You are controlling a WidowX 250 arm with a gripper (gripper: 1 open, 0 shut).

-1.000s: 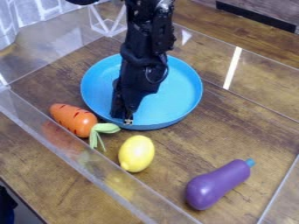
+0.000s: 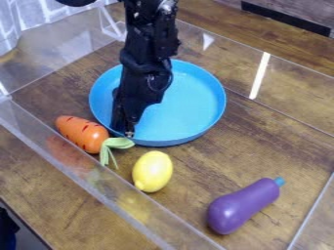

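The black gripper (image 2: 127, 125) hangs low over the left side of a blue plate (image 2: 189, 112), its tips near the rim just above the green leaves of an orange carrot (image 2: 81, 131). Whether anything is between the fingers cannot be seen. A yellow lemon (image 2: 152, 171) lies in front of the plate, and a purple eggplant (image 2: 241, 205) lies at the front right.
A clear plastic wall (image 2: 59, 161) runs along the left and front. Bare wooden table (image 2: 274, 117) lies right of the plate and between it and the eggplant.
The arm and gripper have shifted slightly left and down toward the plate's rim. The plate and the toy food look unmoved.
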